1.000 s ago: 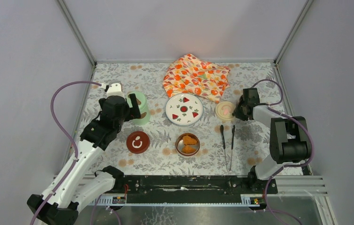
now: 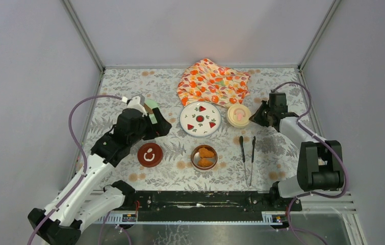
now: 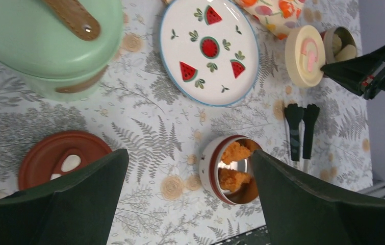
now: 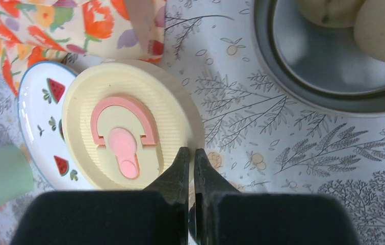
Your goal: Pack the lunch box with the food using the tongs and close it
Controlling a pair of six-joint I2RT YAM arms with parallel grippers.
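Observation:
A round cream lid (image 4: 78,122) with a pink latch hangs above the table, its rim pinched by my right gripper. In the top view that lid (image 2: 238,116) is just right of the white plate (image 2: 186,126) with watermelon prints. Beyond it, a metal bowl (image 4: 328,92) holds pale round food. My left gripper is open with nothing between its fingers, above the table at the left. A steel bowl (image 3: 212,162) with fried pieces stands front centre. The green container (image 3: 73,56) sits under the left arm, and a brown lid (image 3: 80,143) lies nearby.
Behind the plate lies a crumpled orange floral cloth (image 2: 213,84). A pair of dark-tipped tongs lies at the front right. Table space is clear between the plate and the steel bowl.
The right gripper has carried the cream lid left and slightly back, close to the plate. My left gripper has moved right, now covering much of the green container from above.

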